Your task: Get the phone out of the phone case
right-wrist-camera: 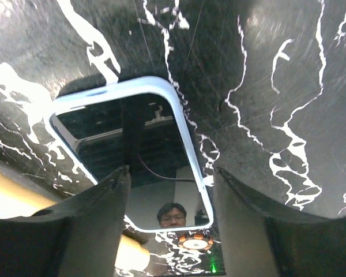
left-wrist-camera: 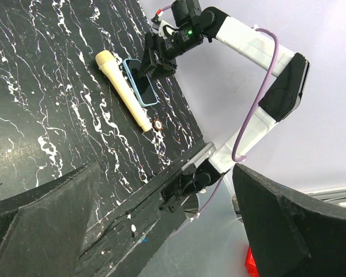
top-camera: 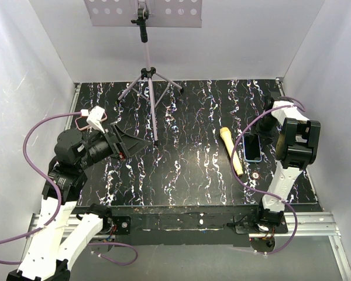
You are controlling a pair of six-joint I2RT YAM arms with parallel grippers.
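Note:
The phone in a pale blue case (top-camera: 251, 152) lies flat on the marble table at the right, its dark screen up; in the right wrist view its rim (right-wrist-camera: 186, 144) frames a reflective screen. My right gripper is low over the phone, fingers apart on either side of its lower half; whether they touch the case I cannot tell. My left gripper (top-camera: 131, 146) hangs over the table's left part, open and empty.
A yellow microphone-like object (top-camera: 230, 151) lies left of the phone, and a small round chip (top-camera: 255, 175) near its lower end. A stand (top-camera: 152, 99) stands at the back. The middle is clear.

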